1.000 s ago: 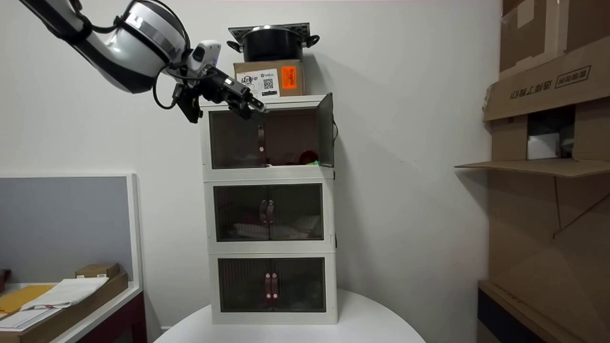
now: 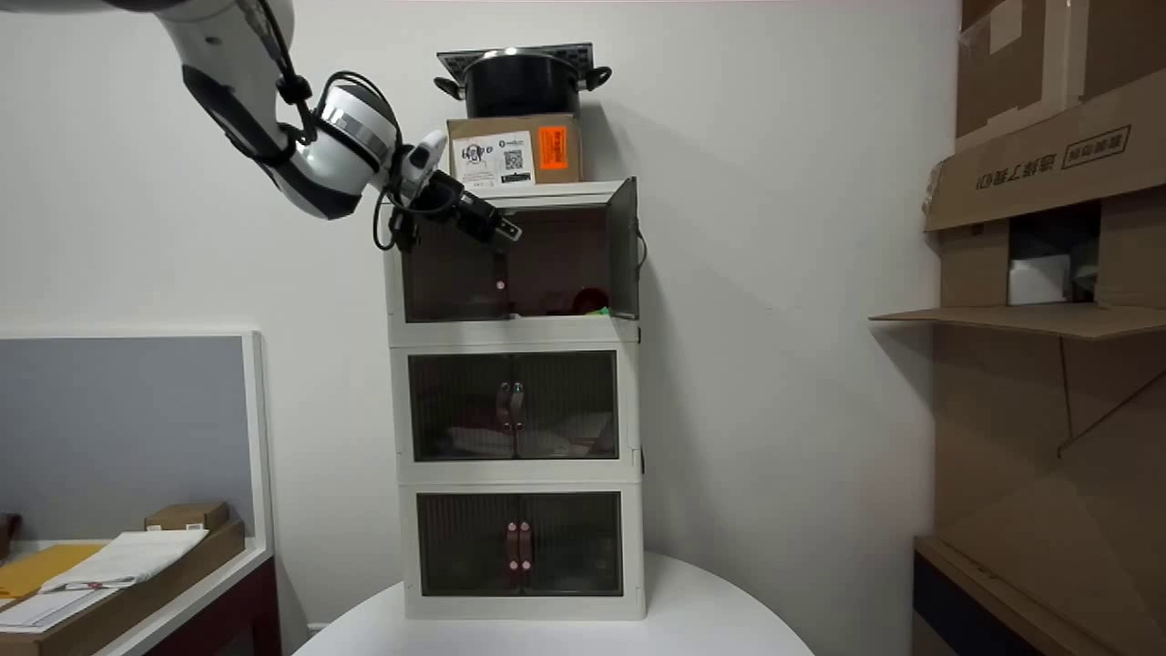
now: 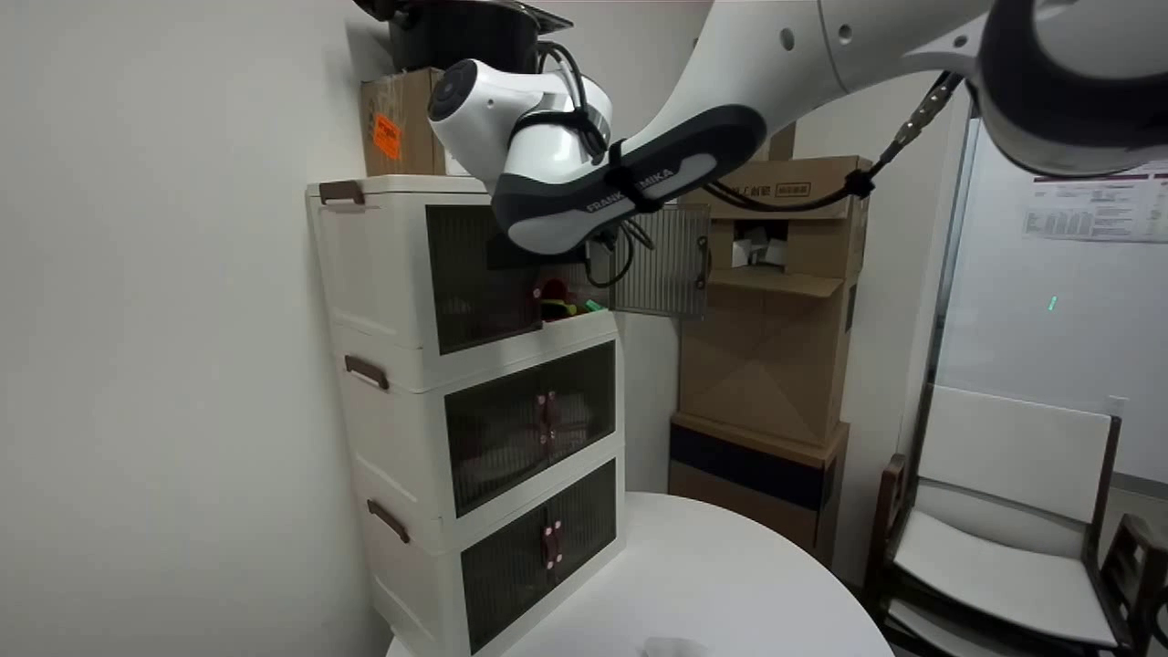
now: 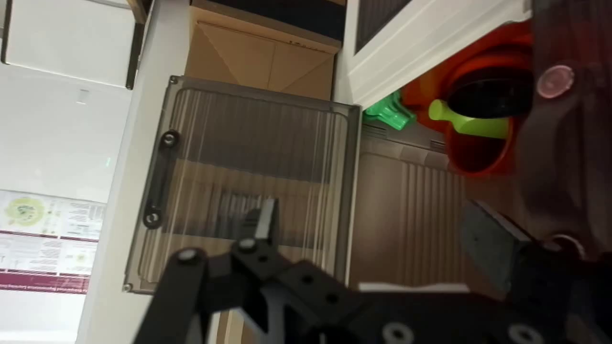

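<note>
My gripper is open, its two fingers wide apart in the wrist view with nothing held between them. In exterior view 1 the gripper (image 2: 507,230) is at the upper part of the top cabinet's opening. The right door (image 2: 623,251) of that cabinet stands swung outward, while its left door (image 2: 450,268) is closed. One finger (image 4: 487,243) appears close to the left door's dark red handle (image 4: 553,143); whether they touch I cannot tell. Inside lie an orange-red item (image 4: 476,155), a yellow-green piece (image 4: 479,125) and a green object (image 4: 393,112).
Two lower cabinets, the middle one (image 2: 514,472) and the bottom one (image 2: 525,608), have closed doors. A cardboard box (image 2: 563,158) carrying a black pot (image 2: 519,87) rests on top of the stack. The white round table (image 2: 710,607) has free room to the right.
The arm has come down and to the right, bringing my gripper lower and closer to the cabinet opening. The doors look the same.
</note>
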